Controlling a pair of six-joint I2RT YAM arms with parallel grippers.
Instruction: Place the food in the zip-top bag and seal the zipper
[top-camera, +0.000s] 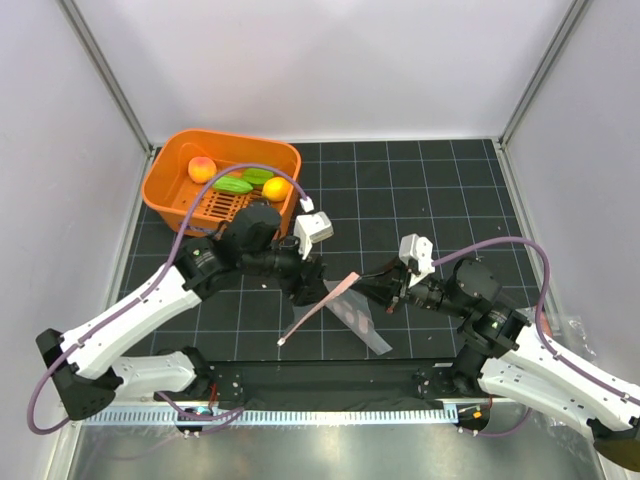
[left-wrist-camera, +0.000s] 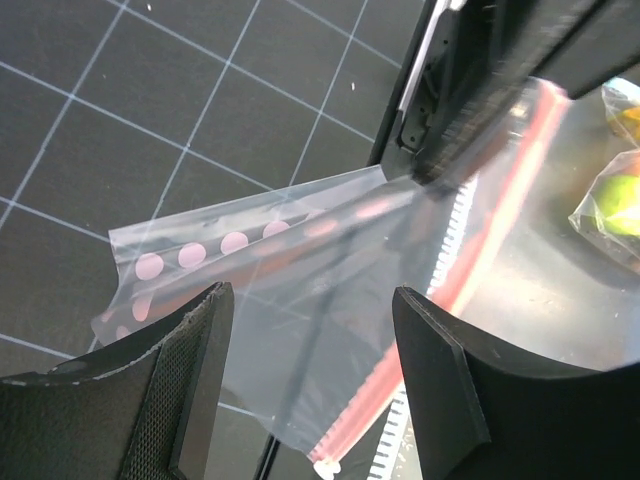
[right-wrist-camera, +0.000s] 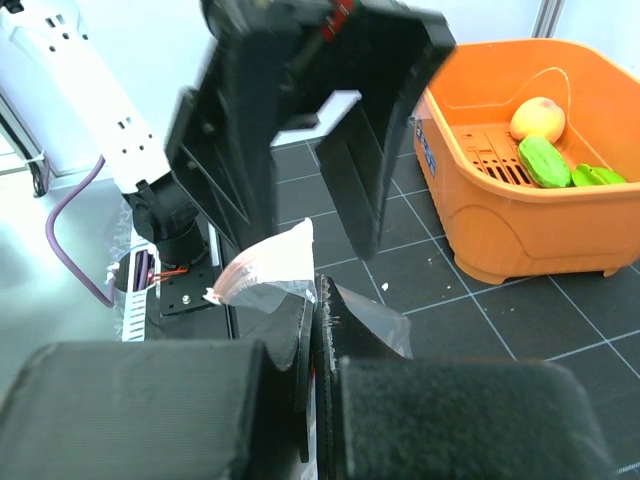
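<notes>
A clear zip top bag with a pink zipper strip and pink dots hangs over the mat's front. My right gripper is shut on the bag near the zipper's end, seen as a folded pink-and-clear flap in the right wrist view. My left gripper hovers over the bag just left of the right one, its fingers apart with the bag visible between them in the left wrist view. The food, a peach, cucumber and yellow fruit, lies in the orange bin.
Bagged items lie beyond the mat's edge in the left wrist view. The tiled mat is clear at the back right. A metal rail runs along the front.
</notes>
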